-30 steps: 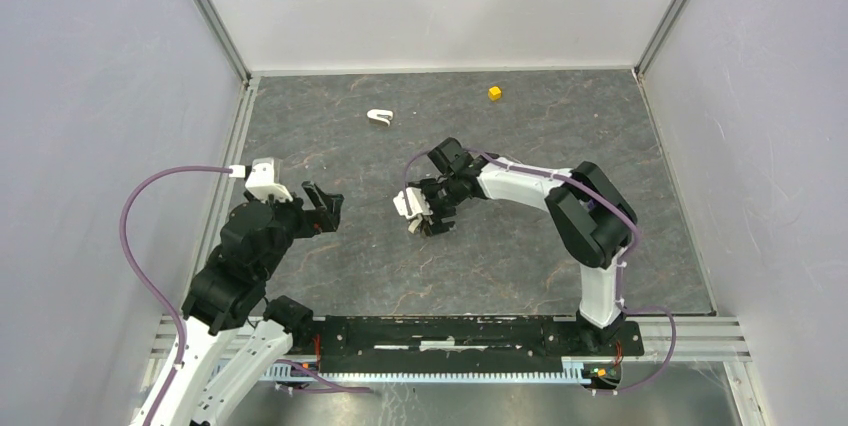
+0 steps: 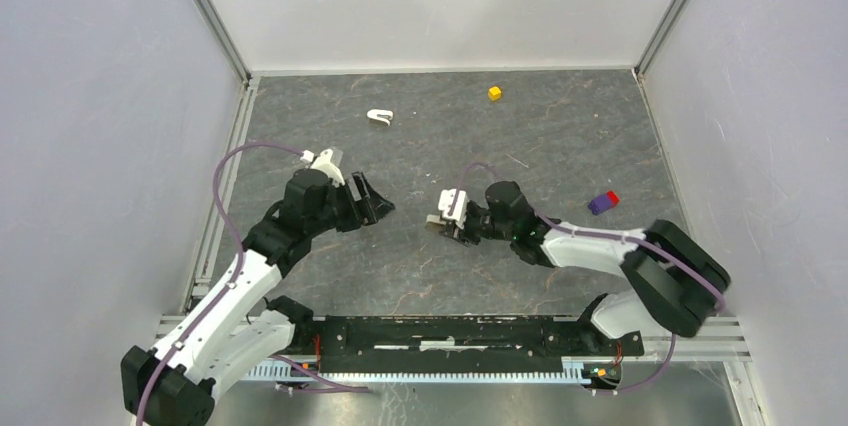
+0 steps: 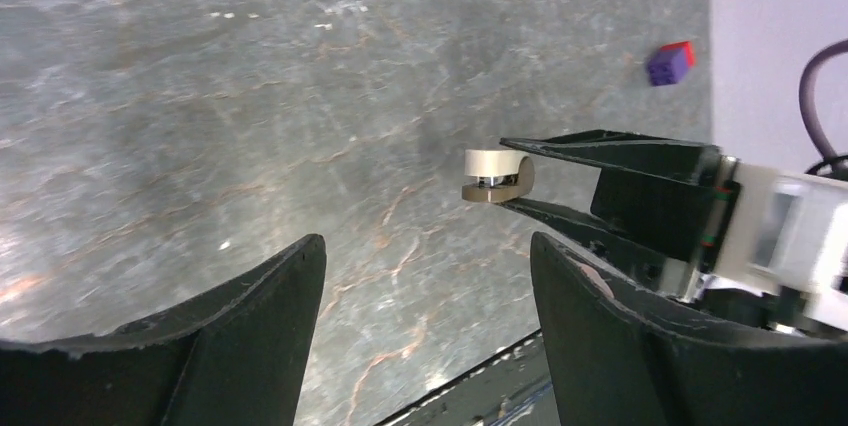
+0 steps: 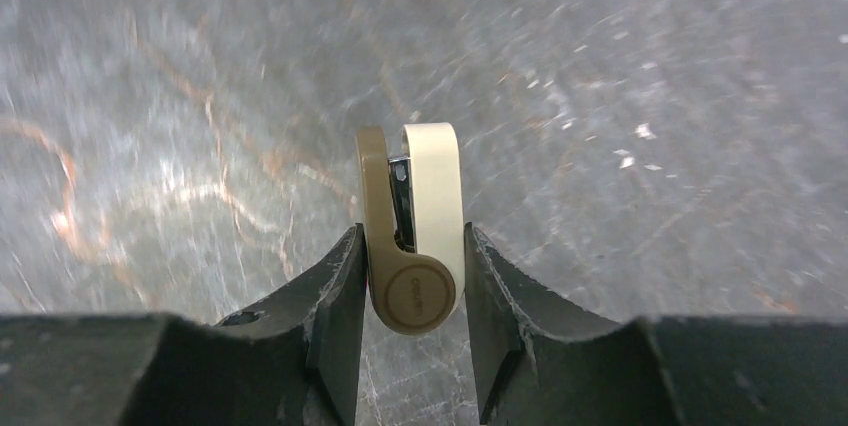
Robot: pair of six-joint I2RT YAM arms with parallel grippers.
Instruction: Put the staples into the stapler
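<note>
A small cream-and-brown stapler (image 4: 438,196) is pinched across its closed-hinge end by my right gripper. Its two arms stand nearly parallel, with dark metal inside the gap. In the left wrist view the same stapler (image 3: 497,162) juts sideways out of the right gripper's tips, apparently clear of the table. My left gripper is open and empty, to the left of the stapler in the top view. A thin pale sliver (image 2: 517,161) lies beyond the right arm; whether it is staples I cannot tell.
A white object with a gap (image 2: 380,116) lies at the back left. A yellow cube (image 2: 494,93) is at the back, and a purple-and-red block (image 2: 602,203) rests near the right wall. Between the two grippers the grey table (image 2: 410,266) is bare.
The left gripper has come rightward, still open.
</note>
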